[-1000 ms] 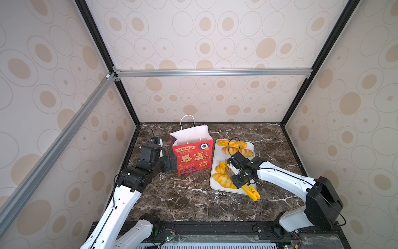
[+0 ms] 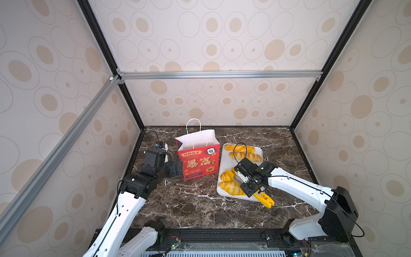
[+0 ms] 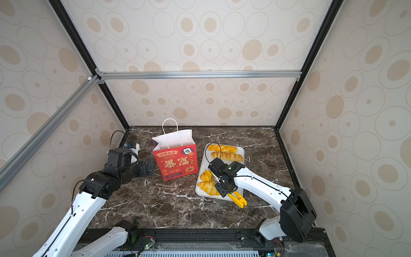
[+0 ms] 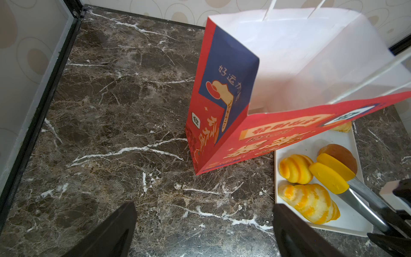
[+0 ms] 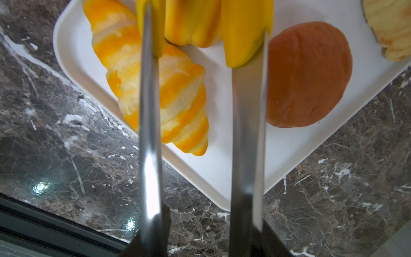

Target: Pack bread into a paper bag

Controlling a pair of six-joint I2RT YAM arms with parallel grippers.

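A red paper bag (image 2: 200, 160) with white handles stands upright, open at the top, left of the white tray (image 5: 214, 180). My left gripper (image 2: 175, 168) is beside the bag's left side, open with nothing between its blurred fingers. My right gripper (image 2: 247, 180) is low over the tray, with steel tongs (image 5: 244, 128) with yellow tips and handles. The tips straddle a small yellow bread (image 5: 192, 21). A striped croissant (image 5: 179, 98) and a round brown bun (image 5: 308, 75) lie either side. How far the right gripper's fingers are open is hidden.
Two long loaves (image 2: 239, 149) lie at the tray's back. Marble table (image 2: 188, 201) is clear in front of the bag. Walls and frame rails (image 2: 220, 75) enclose the workspace.
The right arm has shifted slightly with the tongs, whose yellow handles now sit a little further right than about a second ago. The left arm and bag are unchanged.
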